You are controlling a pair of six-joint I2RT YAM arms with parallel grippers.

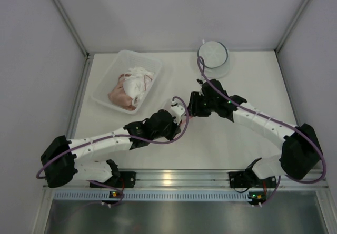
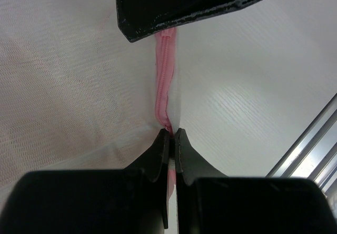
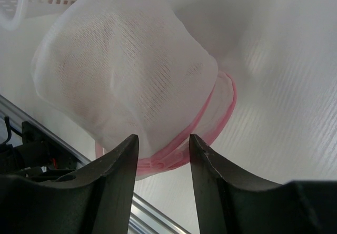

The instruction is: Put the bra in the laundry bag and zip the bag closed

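Note:
The white mesh laundry bag [image 3: 131,60] with pink zip trim lies on the table between my arms, mostly hidden beneath them from above. In the left wrist view, my left gripper is shut on the bag's edge, at one end of the pink zip [image 2: 164,76]. My right gripper stands part open above the bag's pink edge [image 3: 176,144], its fingers [image 3: 125,155] apart. Its dark body [image 2: 184,5] fills the top of the left wrist view, over the zip. No bra can be made out; whether one is inside the bag cannot be told.
A white basket [image 1: 100,89] at the back left holds white and beige cloth [image 1: 138,82]. A round white container with a dark rim [image 1: 213,54] stands at the back right. Bare table [image 1: 253,76] lies to the right.

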